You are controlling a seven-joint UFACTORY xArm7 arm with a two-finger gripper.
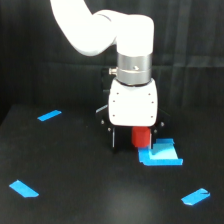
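Observation:
A small red block sits on the black table, at the left edge of a pale blue square bordered with blue tape. My white gripper points straight down from above. Its dark fingers stand apart, one to the left of the block and one near its right side, so the fingers look open. The white palm covers the upper part of the block. Contact between fingers and block cannot be made out.
Blue tape strips lie flat at the left back, the front left and the front right. Most of the dark table is bare. A black curtain hangs behind.

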